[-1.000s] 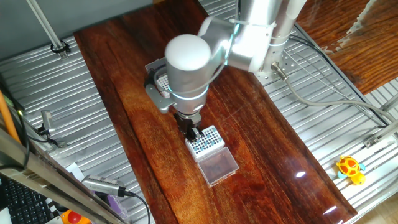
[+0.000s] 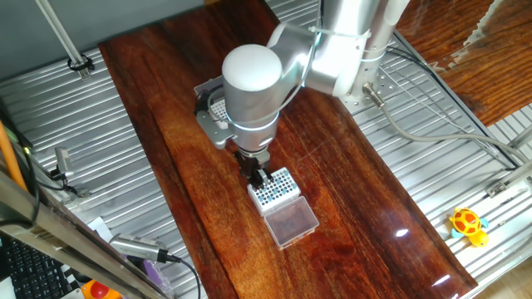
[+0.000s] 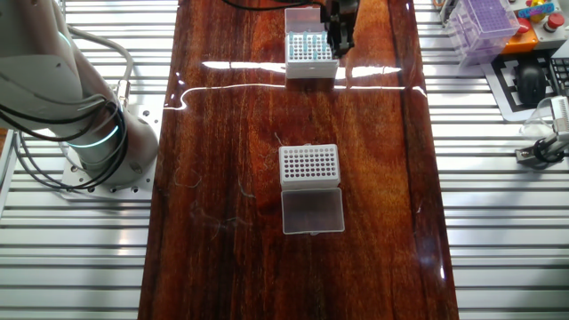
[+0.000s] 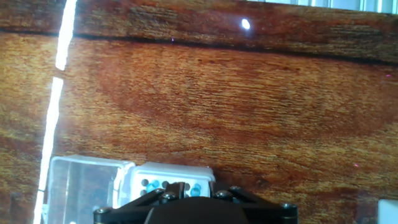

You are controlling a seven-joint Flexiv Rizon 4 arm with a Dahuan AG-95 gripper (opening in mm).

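Note:
A white tip rack (image 2: 278, 193) with several blue tips in its holes lies on the wooden table, its clear lid (image 2: 293, 223) folded open. Over the edge of this rack hangs my black gripper (image 2: 262, 179), pointing down. In the wrist view, its two fingers stand apart low in the picture, with part of the rack (image 4: 152, 177) and a blue tip (image 4: 196, 190) visible in the gap. A second white rack (image 3: 308, 166), with no blue tips showing, sits in the middle of the table with its lid (image 3: 313, 211) open; the arm partly hides it in exterior view 1.
Bare wooden table (image 3: 231, 258) surrounds both racks. A toy turtle (image 2: 468, 224) rests on the slatted metal surface off one side. Beyond the opposite edge are a purple box (image 3: 487, 27) and a black mouse (image 3: 531, 80).

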